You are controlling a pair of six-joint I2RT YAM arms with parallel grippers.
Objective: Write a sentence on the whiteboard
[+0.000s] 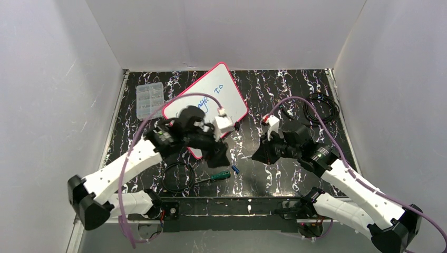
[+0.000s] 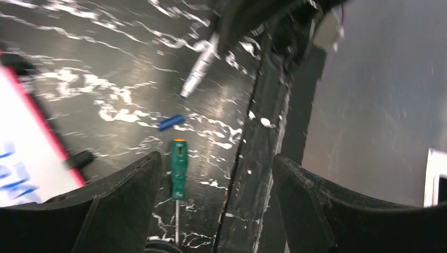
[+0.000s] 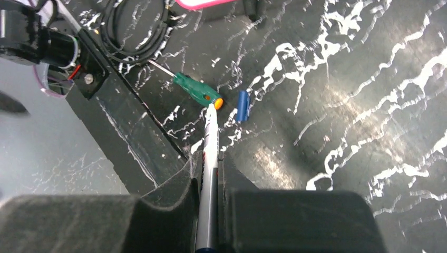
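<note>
The whiteboard [image 1: 227, 97] with a pink-red rim lies tilted at the back middle. Blue handwriting shows on it, partly hidden by my left arm in the top view. My left gripper stands open over the front middle, its fingers apart and empty. In my right gripper, shut, is a white marker [image 3: 211, 139] with its tip pointing out ahead. The marker [image 2: 200, 68] also shows in the left wrist view. A small blue cap [image 1: 235, 169] lies loose on the black table, just right of the screwdriver handle.
A green-handled screwdriver [image 1: 220, 175] and a coiled black cable [image 1: 178, 177] lie near the front edge. A clear compartment box [image 1: 149, 100] stands at the back left, another black cable coil [image 1: 321, 108] at the back right. Bare table surrounds the cap's right side.
</note>
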